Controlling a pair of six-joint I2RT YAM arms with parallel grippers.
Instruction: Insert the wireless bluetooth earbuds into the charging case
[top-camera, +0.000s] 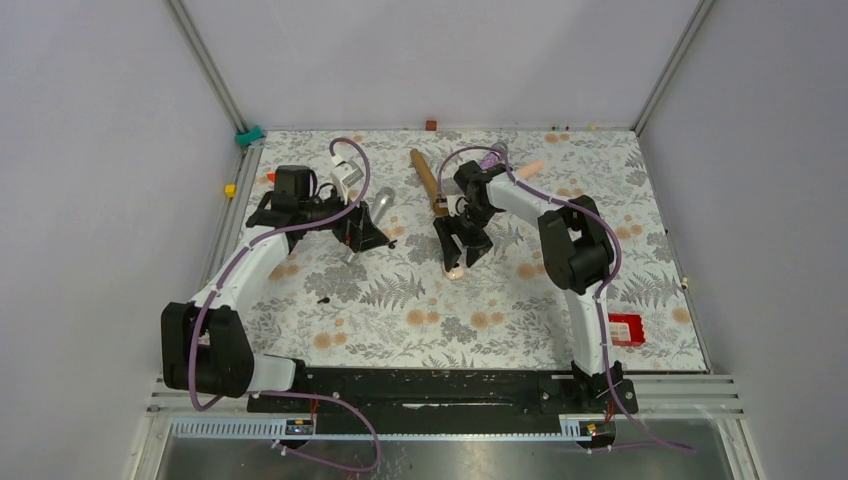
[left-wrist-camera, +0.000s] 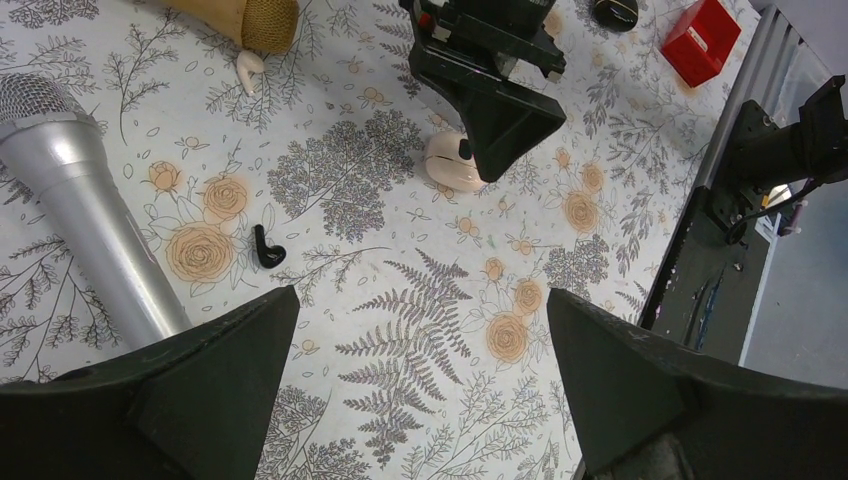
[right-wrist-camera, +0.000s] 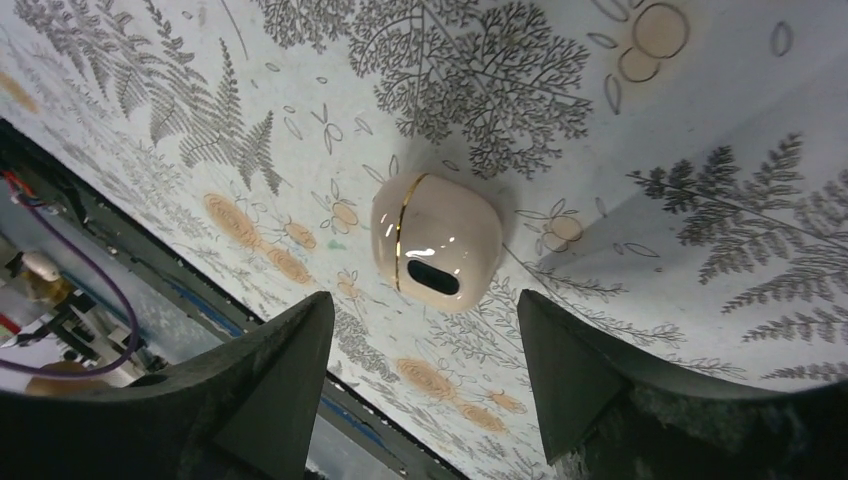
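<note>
The pale pink charging case (right-wrist-camera: 436, 240) with a gold seam lies on the patterned mat between the fingers of my open right gripper in the right wrist view, below them and not held. My left gripper hangs open with nothing between its fingers. In the left wrist view a black earbud (left-wrist-camera: 270, 253) lies beside the silver microphone (left-wrist-camera: 95, 220), and a white earbud (left-wrist-camera: 248, 70) lies by the tan cylinder (left-wrist-camera: 262, 25). A small dark earbud-like piece (top-camera: 324, 300) lies at the front left in the top view.
A red box (top-camera: 628, 330) stands at the front right. A black oval object (left-wrist-camera: 615, 12) shows beyond my right gripper in the left wrist view. The front middle of the mat is clear.
</note>
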